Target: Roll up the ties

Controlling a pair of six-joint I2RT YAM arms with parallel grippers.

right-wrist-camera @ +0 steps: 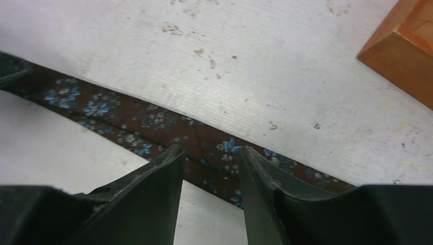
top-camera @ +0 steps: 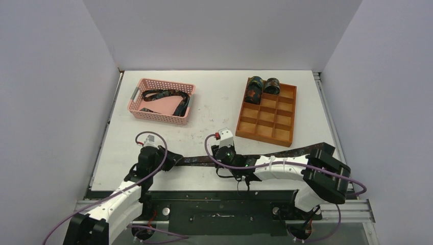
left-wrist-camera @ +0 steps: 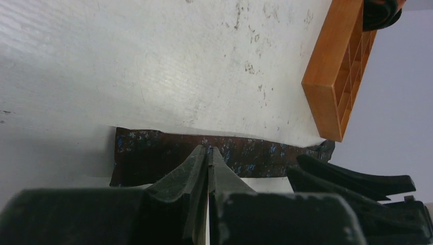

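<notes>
A dark patterned tie lies stretched in a long strip across the front of the table, one layer over another. Its left end shows flat in the left wrist view. My left gripper is shut over this end, with nothing visible between its fingers. Farther right, my right gripper is part open above the strip, its fingers apart and the tie passing below between them. Another tie lies loose in the pink basket.
A wooden compartment box stands at the back right, with rolled ties in its far compartments and several others empty. The table between basket and box is clear. Grey walls bound the table.
</notes>
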